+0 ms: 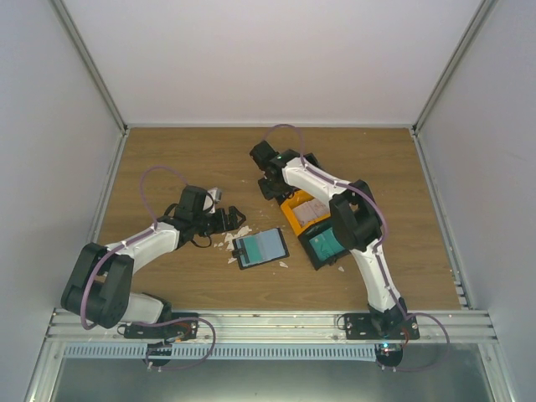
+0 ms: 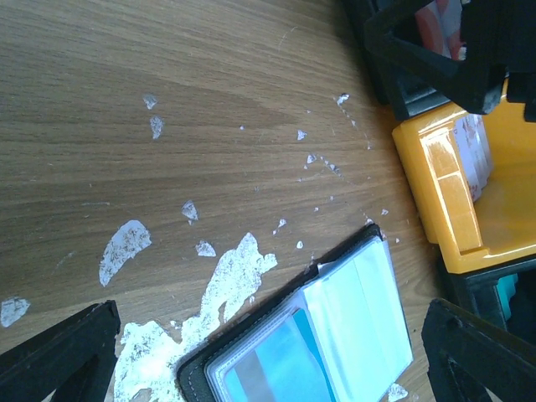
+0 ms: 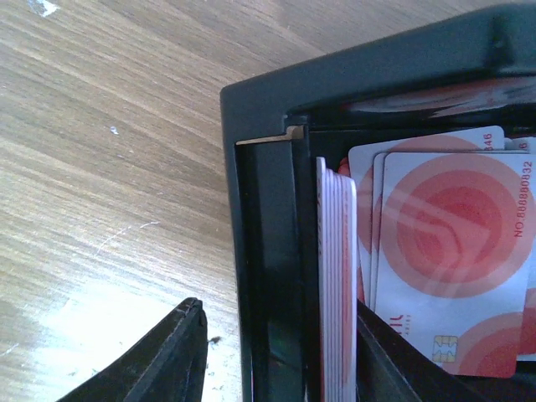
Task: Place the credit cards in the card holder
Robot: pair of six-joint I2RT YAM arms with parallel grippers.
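The open card holder [image 1: 270,244] lies flat on the table, with a blue card under its clear pocket; the left wrist view shows its clear sleeve [image 2: 360,310] close up. My left gripper [image 1: 239,219] is open and empty above it. At the far black bin, my right gripper straddles the bin's near wall [image 3: 272,260], partly open. Between its fingers a stack of cards [image 3: 337,276] stands on edge against the inside of that wall. The inner finger touches or nearly touches the stack; the outer one is clear of the wall. More red-and-white cards [image 3: 456,226] lie flat inside.
A yellow bin [image 1: 295,219] with pale cards joins the black one, and a dark bin [image 1: 316,251] with teal cards sits nearer. White flakes [image 2: 226,285] mark the table round the holder. The table's left side is free.
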